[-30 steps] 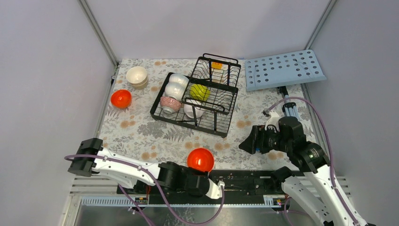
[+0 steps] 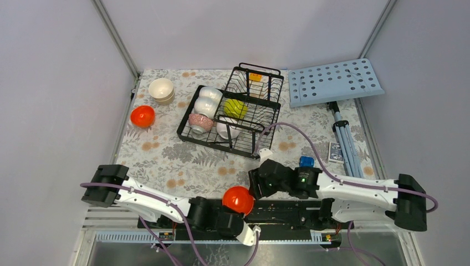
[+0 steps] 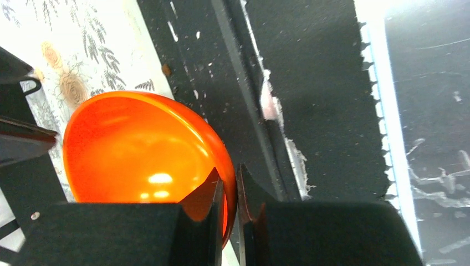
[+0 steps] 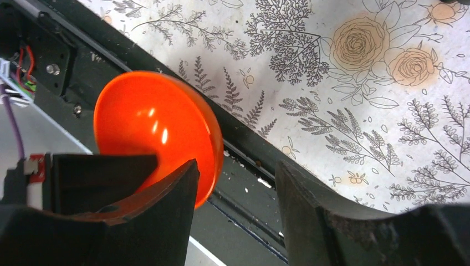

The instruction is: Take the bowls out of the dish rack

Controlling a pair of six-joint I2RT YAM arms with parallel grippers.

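Observation:
An orange bowl [image 2: 238, 199] is held over the table's front edge by my left gripper, which is shut on the bowl's rim. In the right wrist view, the same bowl [image 4: 161, 119] appears tilted, its hollow showing. My right gripper stands part open beside it, one finger close to the rim and nothing gripped between the two. The black dish rack [image 2: 255, 138] holds two white bowls [image 2: 205, 106], a pink bowl [image 2: 200, 123], a pale bowl [image 2: 228, 128] and a yellow-green bowl [image 2: 235, 108].
At the left of the table sit another orange bowl [image 2: 143, 116] and stacked cream bowls [image 2: 161, 89]. A perforated blue-grey panel [image 2: 335, 82] occupies the back right, with a blue object [image 2: 306, 161] nearer the right arm. Between rack and front edge the left-middle table is free.
My right gripper has swung leftward and toward the front, from the right side of the table up to the orange bowl. The held bowl has shifted only slightly toward the front.

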